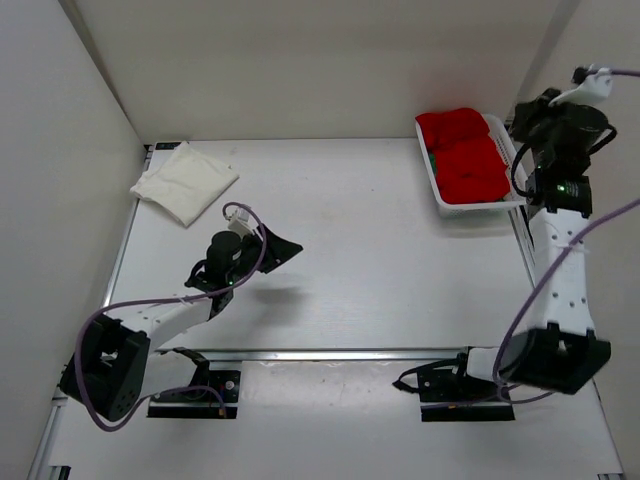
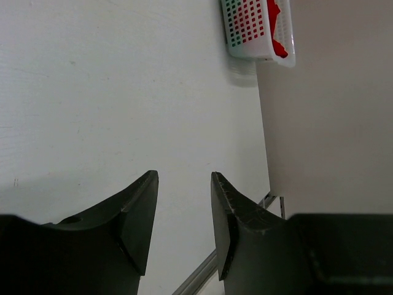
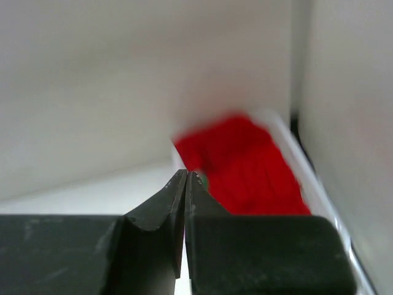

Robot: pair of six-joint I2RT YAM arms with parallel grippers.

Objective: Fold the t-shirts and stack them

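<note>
Red cloth (image 1: pixel 468 165), bunched up, fills the white basket (image 1: pixel 470 210) at the back right; in the right wrist view the red cloth (image 3: pixel 252 166) looks blurred. Flat at the back left lies a white folded cloth (image 1: pixel 185 182). My left gripper hovers over bare table left of the middle, its fingers apart and nothing between them. Raised beside the basket's right side, my right gripper is shut, and nothing shows between its fingertips. Its tips point toward the basket, clear of the red cloth.
The middle of the table (image 1: pixel 350 260) is bare. Walls enclose the back and both sides, with the right wall (image 1: pixel 610 260) close to my right arm. A little green shows inside the basket's left edge.
</note>
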